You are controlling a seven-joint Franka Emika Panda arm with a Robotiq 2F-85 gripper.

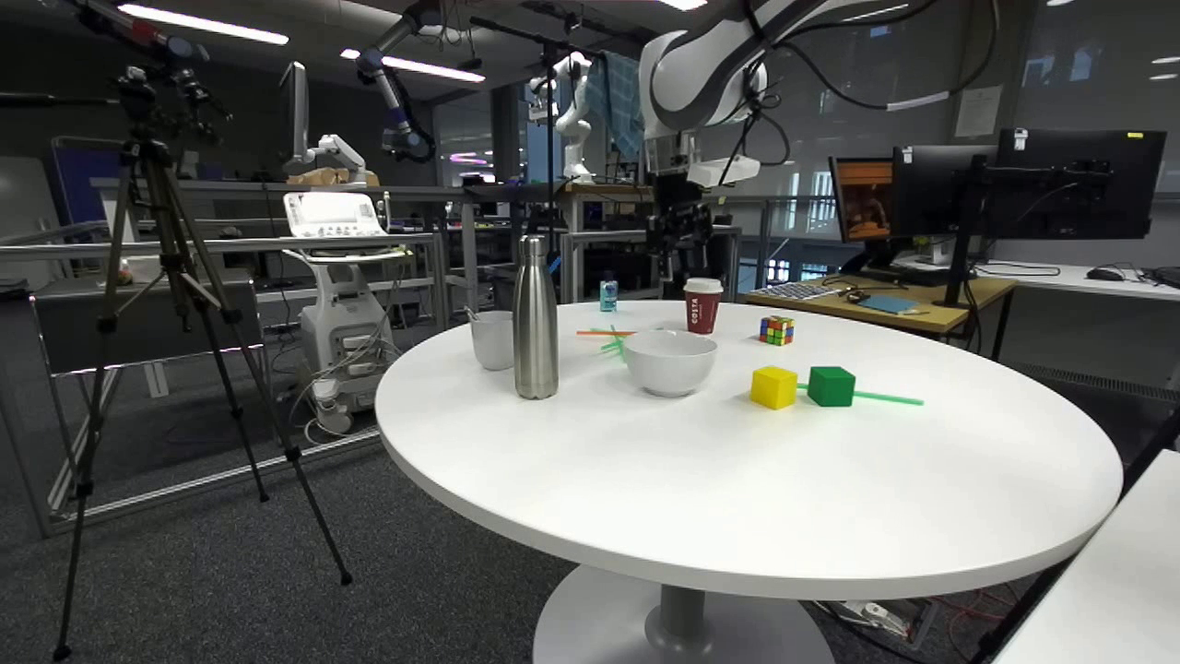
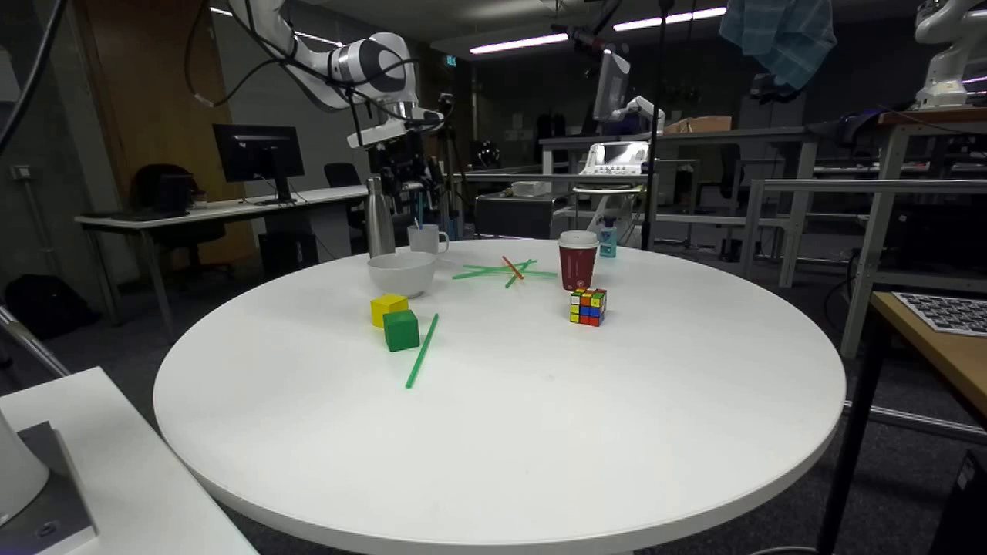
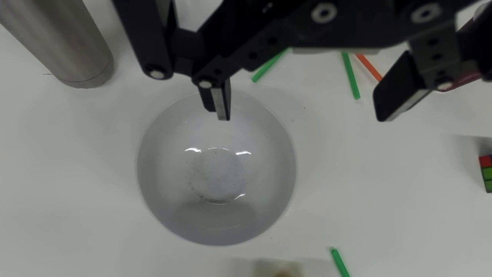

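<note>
My gripper is open above the table, its two fingers wide apart with nothing between them. In the wrist view one fingertip [image 3: 220, 101] overlaps the far rim of the white bowl [image 3: 216, 221], which looks empty. The other finger [image 3: 399, 92] is over bare table near the straws. Exterior view 2 puts the gripper [image 2: 407, 190] above table height, near the steel bottle [image 2: 378, 222] and white mug [image 2: 425, 240]. A yellow cube [image 1: 773, 387] and a green cube [image 1: 831, 386] rest close together in front of the bowl, beside a green straw [image 1: 890, 398].
A lidded red cup [image 2: 577, 262], a Rubik's cube [image 2: 587, 308] and a small blue bottle [image 2: 608, 240] stand on the far right. Several green straws and an orange straw [image 3: 369, 67] lie crossed behind the bowl. The table's near part [image 2: 518, 444] is clear.
</note>
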